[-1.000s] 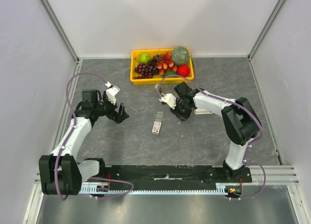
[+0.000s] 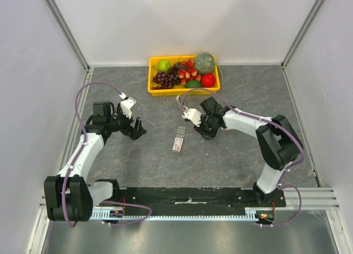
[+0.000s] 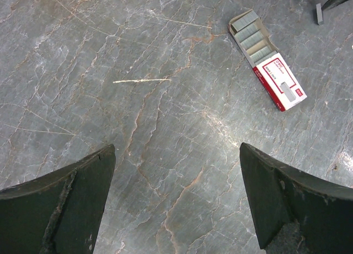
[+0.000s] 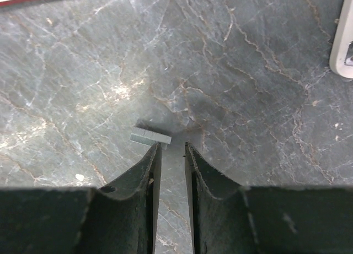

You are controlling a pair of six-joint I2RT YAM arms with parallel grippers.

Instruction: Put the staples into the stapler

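A small grey strip of staples (image 4: 149,136) lies on the counter just beyond the narrowly parted fingertips of my right gripper, nothing visible between them. The open staple box (image 3: 279,80), white and red with rows of staples, sits at the middle in the top view. A pale object (image 4: 343,47) at the right edge of the right wrist view may be the stapler; it is cut off. My left gripper (image 2: 135,128) stands open and empty, left of the box.
A yellow tray (image 2: 155,90) of fruit stands at the back centre. The counter (image 2: 138,160) is clear in front and on the left. Walls bound both sides and the back.
My right arm has shifted slightly toward the front and right, covering more of the area beside the box. The left arm is unchanged.
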